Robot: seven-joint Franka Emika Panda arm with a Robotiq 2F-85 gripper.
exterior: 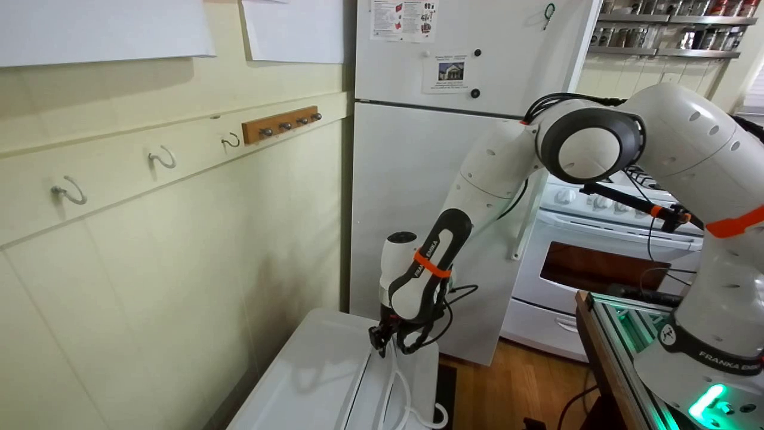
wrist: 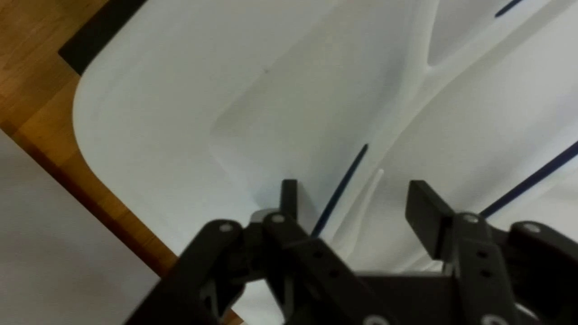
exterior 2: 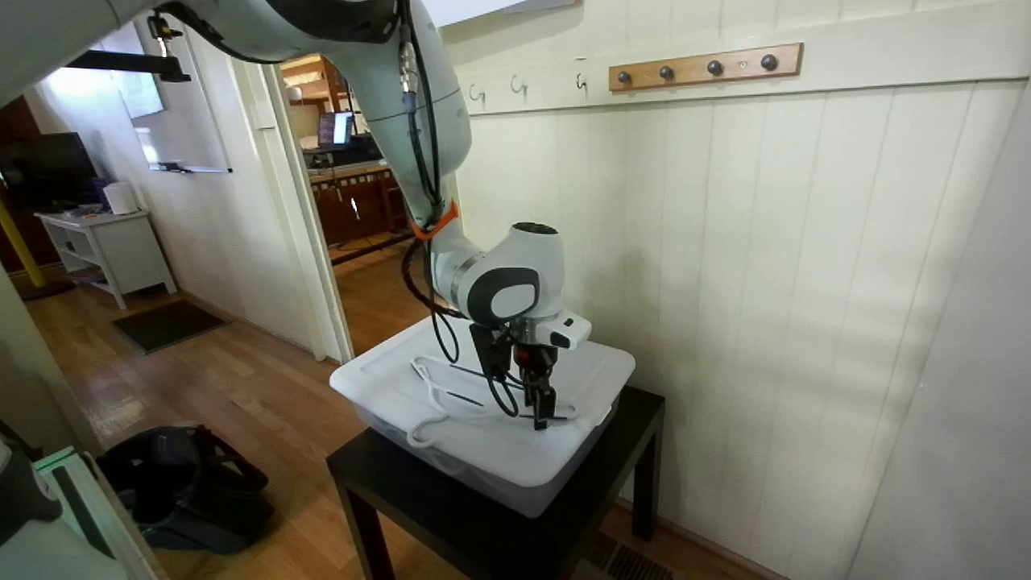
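Observation:
A white plastic clothes hanger (exterior 2: 432, 391) appears to lie on the white lid (exterior 2: 580, 362) of a storage bin; in exterior view 1 the hanger (exterior: 406, 394) curves towards the near side of the lid. My gripper (exterior: 393, 347) points down close over the lid, at the end nearer the fridge. Seen from the wrist, the gripper is part open, with its fingers (wrist: 290, 197) spread apart. A pale bar of the hanger (wrist: 401, 116) runs down towards the gap between them, beside a dark slit. Whether either finger touches it, I cannot tell.
The bin (exterior 2: 532, 498) stands on a small black table (exterior 2: 425, 498) against the wall. Above it are a wooden peg rack (exterior: 280, 125) and several wall hooks (exterior: 163, 157). The fridge (exterior: 415, 179) stands close beyond the bin.

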